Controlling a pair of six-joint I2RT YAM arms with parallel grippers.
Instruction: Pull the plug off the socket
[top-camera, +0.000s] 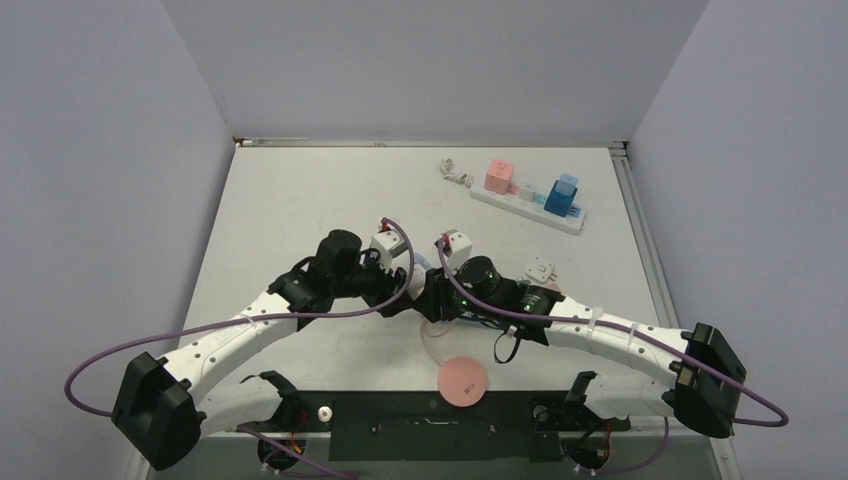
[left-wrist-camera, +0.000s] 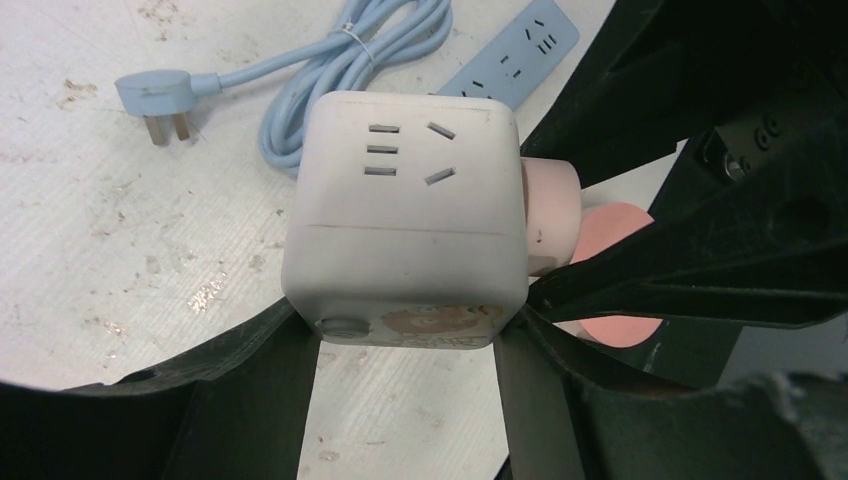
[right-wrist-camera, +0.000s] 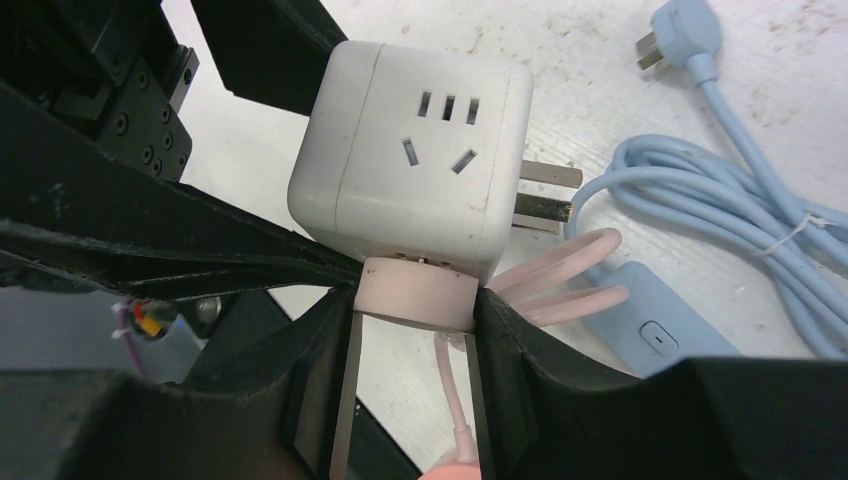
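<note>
A white cube socket (left-wrist-camera: 405, 190) is clamped between the fingers of my left gripper, held above the table, slots showing on one face. Metal prongs (right-wrist-camera: 545, 190) jut from one side of it in the right wrist view. The round pink plug (right-wrist-camera: 415, 292) sits against another side of the cube, no clear gap showing. My right gripper has its fingertips on either side of that plug, very close to it; whether they press on it is unclear. Pink cord loops (right-wrist-camera: 560, 275) hang beside the cube. Both grippers meet near the table's middle in the top view.
A pale blue power strip (left-wrist-camera: 512, 55) and its coiled cable (left-wrist-camera: 370, 50) lie on the table below. A pink disc (top-camera: 462, 381) rests near the front edge. At the back right stands a white strip (top-camera: 525, 207) bearing several blocks. The left table area is clear.
</note>
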